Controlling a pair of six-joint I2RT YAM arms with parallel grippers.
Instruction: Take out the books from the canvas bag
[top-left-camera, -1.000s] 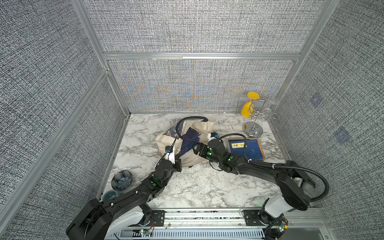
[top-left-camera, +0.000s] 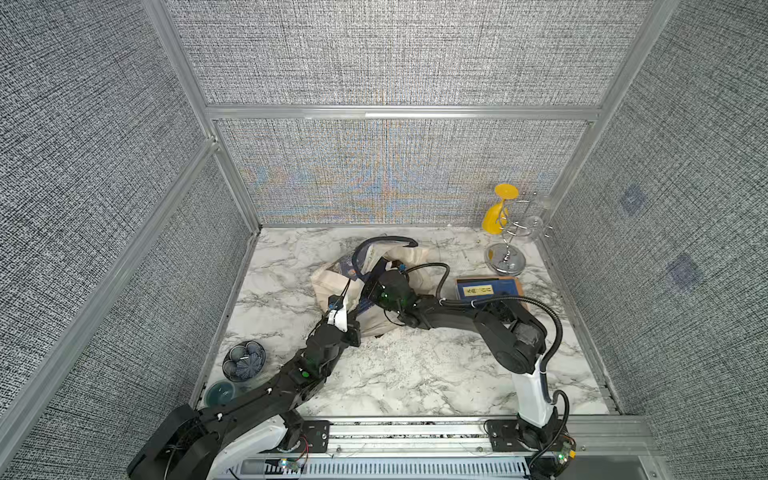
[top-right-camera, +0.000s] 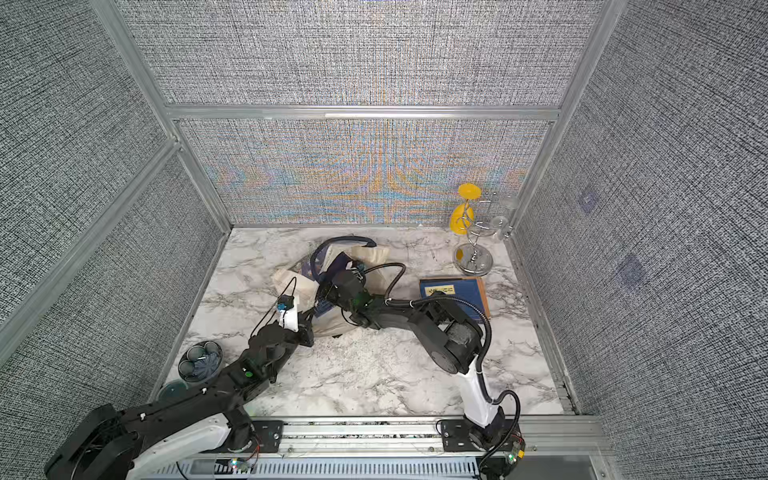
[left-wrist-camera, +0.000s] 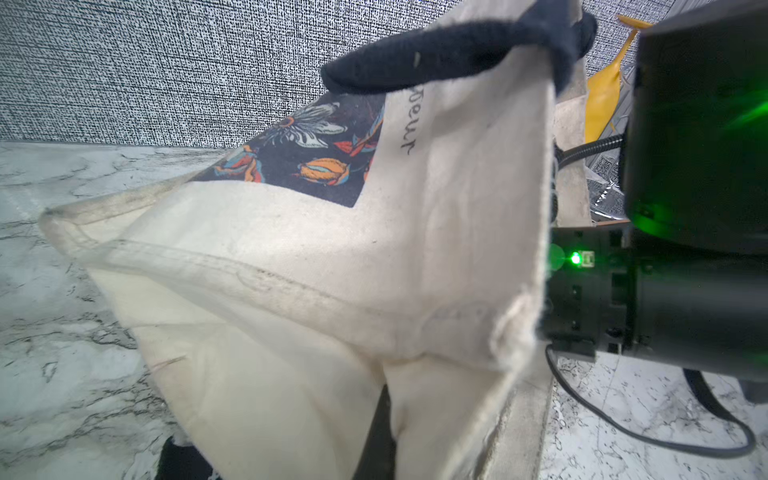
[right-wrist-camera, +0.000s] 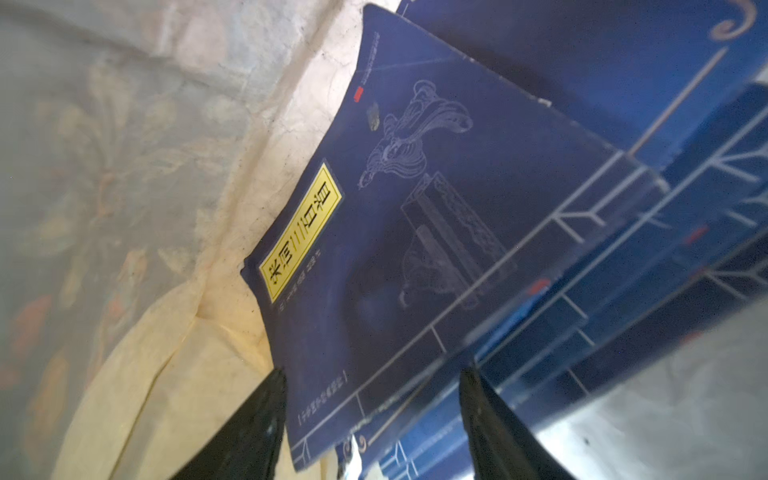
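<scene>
A cream canvas bag (top-left-camera: 328, 284) with a floral print and dark handles lies mid-table. My left gripper (top-left-camera: 356, 316) is at its near left edge; in the left wrist view its tips are buried in the fabric (left-wrist-camera: 264, 320), so its state is hidden. My right gripper is over the bag's mouth, part open, its fingertips either side of the edge of a dark blue book (right-wrist-camera: 432, 224) with a yellow label. More blue books (right-wrist-camera: 656, 72) lie stacked beneath it inside the bag.
A blue book (top-left-camera: 496, 288) lies outside at the right. Behind it stand a metal rack (top-left-camera: 504, 257) and a yellow glass (top-left-camera: 492, 220). Patterned dishes (top-left-camera: 244, 360) sit at the front left. The middle foreground is clear marble.
My right arm has moved left and into the bag's opening, over the books. The left arm has shifted only slightly.
</scene>
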